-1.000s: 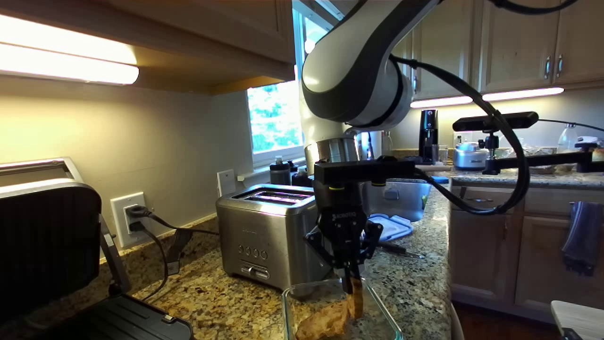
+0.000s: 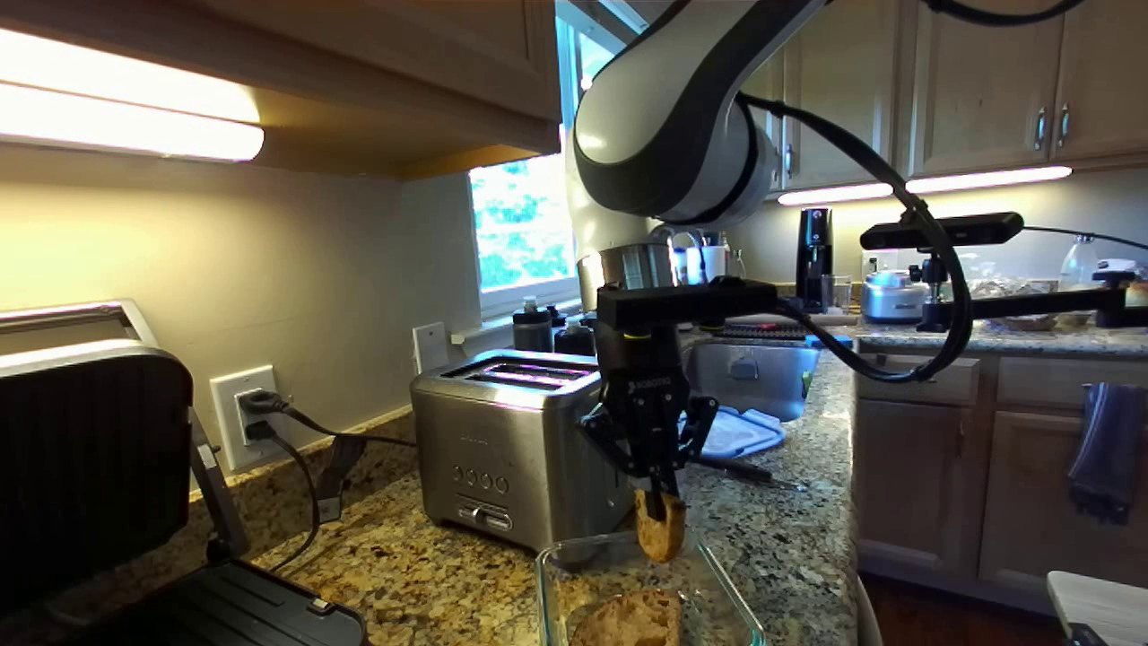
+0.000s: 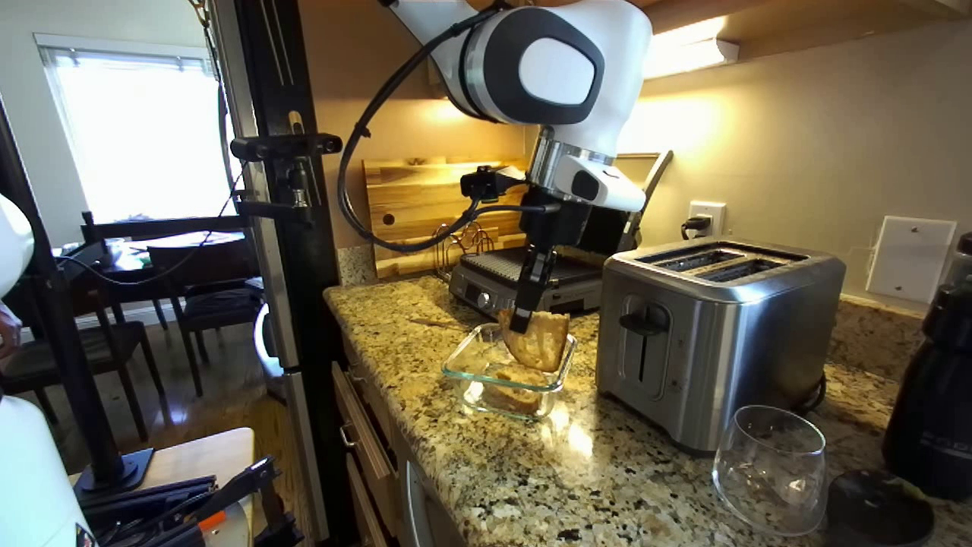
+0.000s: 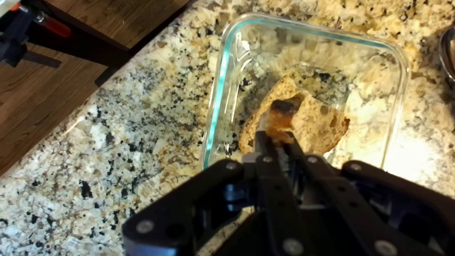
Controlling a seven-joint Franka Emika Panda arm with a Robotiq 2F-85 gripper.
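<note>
A slice of bread (image 3: 539, 342) hangs upright, pinched by its edge, with my gripper (image 2: 656, 499) shut on it. In exterior view 2 its lower part reaches to about the rim of the glass container (image 3: 462, 374). A second bread slice (image 2: 630, 621) lies in the container, below the held one. From the wrist view, my gripper is over the container, the held slice (image 4: 281, 121) seen edge-on and blurred in front of the lying slice (image 4: 317, 126). The silver toaster (image 2: 506, 452) stands beside the container, its top slots (image 3: 720, 261) showing no bread.
An open black grill (image 3: 547, 284) sits behind the container. A clear drinking glass (image 3: 770, 469) stands near the toaster in exterior view 2. A blue-edged lid (image 2: 740, 432) lies beyond the toaster. The counter's front edge (image 4: 106, 79) runs close by the container.
My gripper has risen, lifting the held slice higher out of the container. That slice also appears turned, showing more of its face. The other slice now lies flatter in the container.
</note>
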